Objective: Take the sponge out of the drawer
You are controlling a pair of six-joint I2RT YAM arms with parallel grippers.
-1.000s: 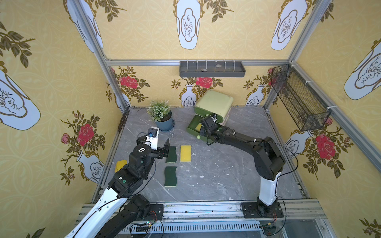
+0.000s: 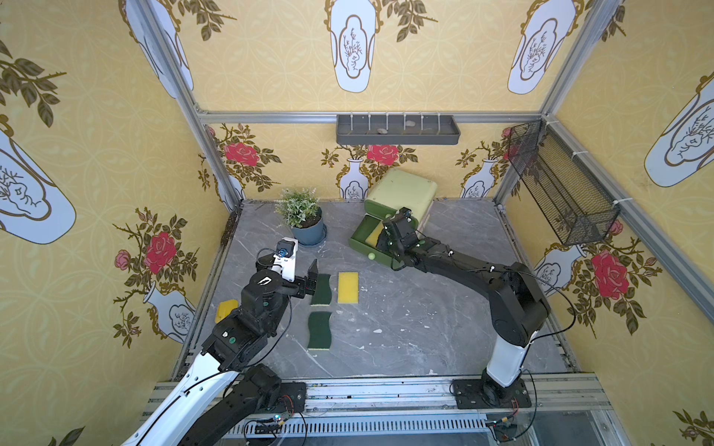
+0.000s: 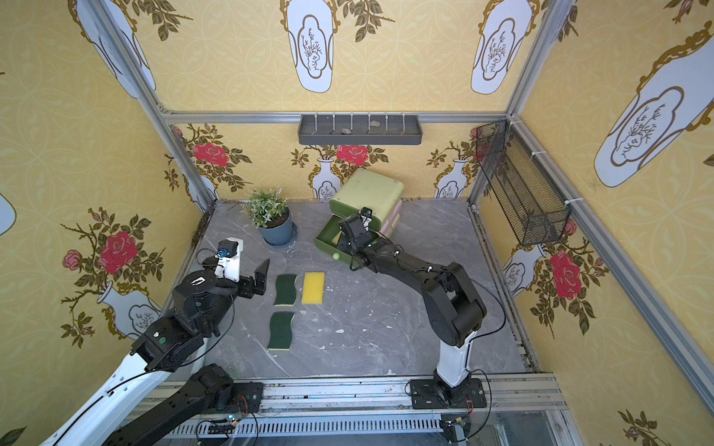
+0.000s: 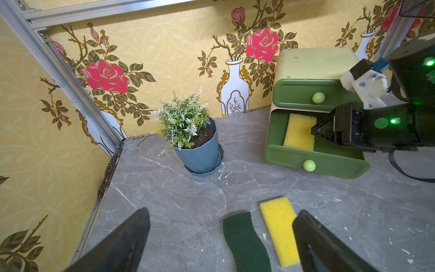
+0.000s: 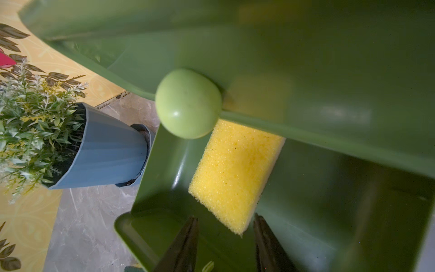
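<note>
The lower green drawer (image 4: 335, 165) of a small cream-and-green cabinet (image 4: 312, 59) is pulled out, holding a yellow sponge (image 5: 235, 172). My right gripper is over the drawer with its fingers part open at the sponge's near end; the sponge lies just beyond the fingertips in the right wrist view, and whether they touch cannot be told. The upper drawer's round knob (image 5: 188, 103) is close above. My left gripper stands open over the left of the table, nothing between its fingers.
A potted plant (image 4: 194, 149) stands left of the cabinet. A loose yellow sponge (image 2: 348, 287) and green pads (image 2: 319, 330) lie on the front left of the table. The table's right front is clear. A wire basket (image 2: 563, 186) hangs on the right wall.
The right arm has shifted slightly right and its wrist has turned over the drawer compared with one second ago. The left arm and objects show no change.
</note>
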